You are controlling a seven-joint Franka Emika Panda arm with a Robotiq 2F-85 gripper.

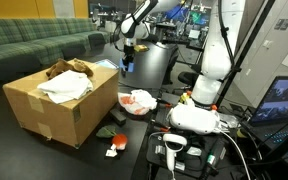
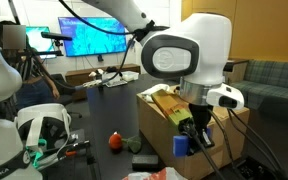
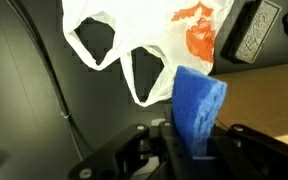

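Observation:
A blue object [image 3: 197, 100] stands up between the fingers of my gripper, which is shut on it. In exterior view 1 the blue object [image 1: 129, 67] hangs below the gripper [image 1: 128, 59], right of the cardboard box and clear of it. Exterior view 2 shows the blue object [image 2: 180, 146] at the dark fingers, in front of the box. Below in the wrist view lies a white plastic bag [image 3: 161, 40] with orange print. The object is a rectangular sponge block.
The cardboard box [image 1: 56, 117] carries a brown item [image 1: 70, 68] and white cloth [image 1: 66, 87]. Near its base are a red item [image 2: 115, 142] and a dark block [image 2: 144, 162]. A black cable [image 3: 46, 62] runs along the surface. Dark tabletop to the box's left is clear.

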